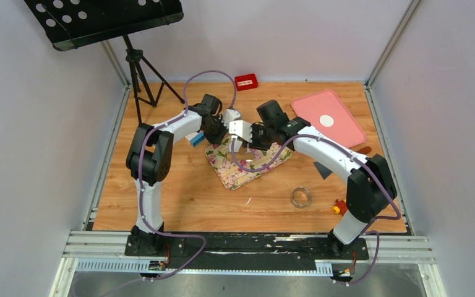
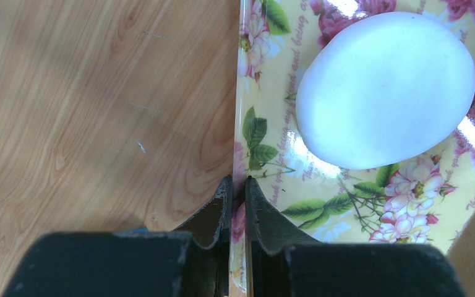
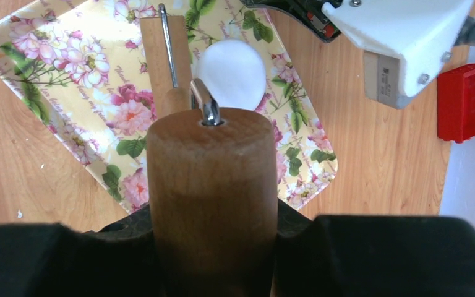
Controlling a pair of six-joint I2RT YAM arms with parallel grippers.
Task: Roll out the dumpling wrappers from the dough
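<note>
A flattened oval of white dough (image 2: pixel 386 90) lies on the floral board (image 3: pixel 93 80), near one edge. My left gripper is shut on that board's edge, the dough lying just to the right of its fingertips. In the right wrist view, my right gripper is shut on the wooden handle (image 3: pixel 213 167) of a rolling pin. The pin's wooden roller (image 3: pixel 159 55), on a metal frame, is beside the dough over the board; whether it touches the board I cannot tell. From the top, the arms partly hide board and dough.
A pink board (image 1: pixel 340 127) bearing a white round piece (image 1: pixel 326 120) is at the back right. A metal ring (image 1: pixel 301 197) lies front right, near a small red-and-yellow toy (image 1: pixel 339 208). A red box (image 1: pixel 246 81) sits at the back. The front left of the table is clear.
</note>
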